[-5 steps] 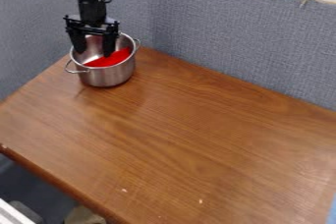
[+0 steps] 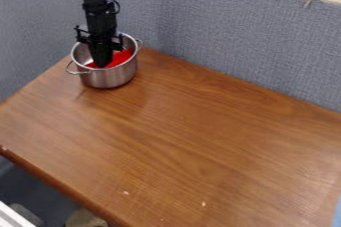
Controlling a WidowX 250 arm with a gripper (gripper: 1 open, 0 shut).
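A steel pot (image 2: 107, 78) with two side handles stands at the back left corner of the wooden table, something red (image 2: 118, 58) inside it. My black gripper (image 2: 100, 56) reaches down into the pot from above, its lower end over and partly in front of the red content. Whether its fingers are apart or together, and whether anything is between them, is hard to make out at this size.
The table (image 2: 200, 141) is bare to the right and in front of the pot. Grey padded walls (image 2: 240, 42) border it at the back and left. The table's front left edge drops to a dark floor.
My gripper has moved lower into the pot and now covers more of the red content. The pot looks to be in the same place.
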